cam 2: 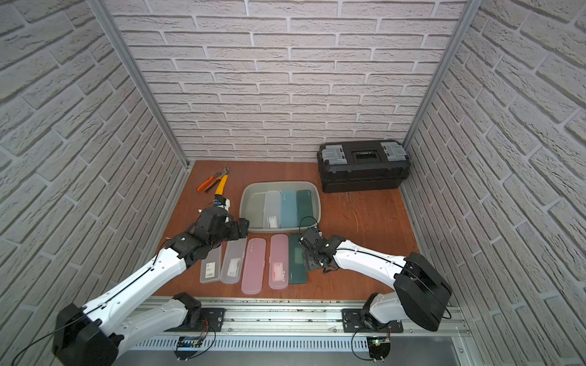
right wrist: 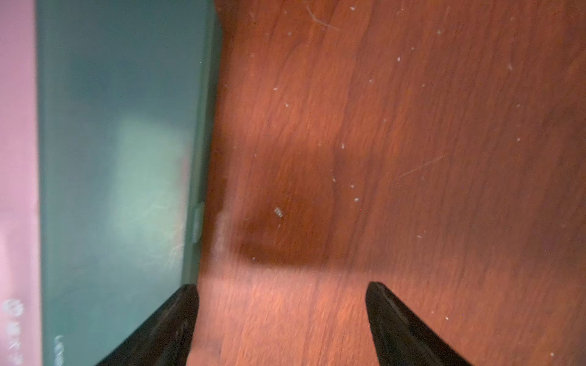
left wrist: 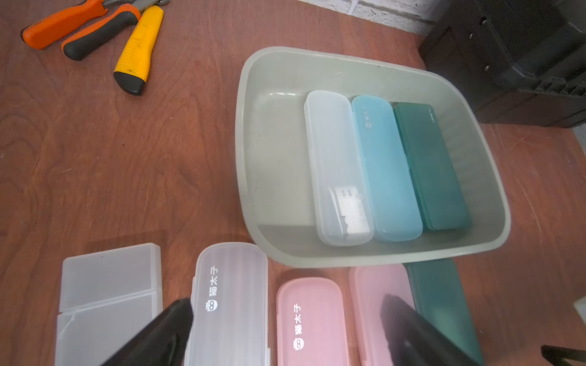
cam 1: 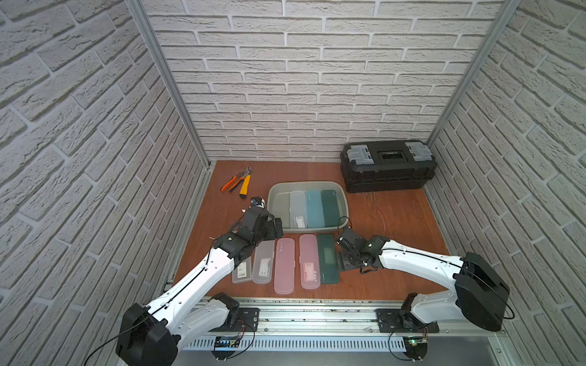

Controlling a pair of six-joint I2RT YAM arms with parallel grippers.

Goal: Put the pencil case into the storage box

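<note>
Low over the table at the front right, my right gripper has its fingers spread, with bare wood between them. Its left finger is close by the right edge of the dark green pencil case point(right wrist: 119, 170); touching cannot be told. Left of that case lies a pink case point(cam 1: 309, 259), then a second pink one point(cam 1: 284, 265). A clear case point(cam 1: 263, 261) lies further left. The grey storage box point(cam 1: 277, 189) holds a white, a blue and a green case point(left wrist: 431, 167), side by side. My left gripper stands open above the row, empty.
A black toolbox point(cam 1: 388, 164) stands at the back right. Pliers point(cam 1: 236, 180) and a yellow-handled tool point(left wrist: 140, 48) lie at the back left. A clear two-part case point(left wrist: 110, 299) lies at the far left. The table right of the box is bare.
</note>
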